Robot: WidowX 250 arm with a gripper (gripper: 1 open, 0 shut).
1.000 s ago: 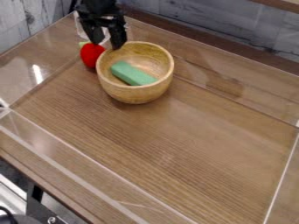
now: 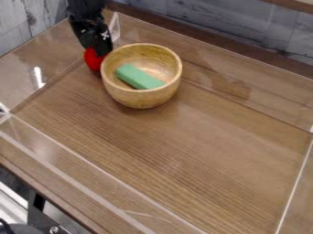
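Observation:
My dark gripper hangs at the top left of the camera view, open, just above a red object that sits left of a yellow bowl. The red object is partly hidden behind the bowl's rim. The yellow bowl holds a green block.
The wooden table is clear across the front and right. A wall edge runs along the top and left behind the gripper.
My gripper has moved left to above the red object. Less of the red object shows beside the bowl.

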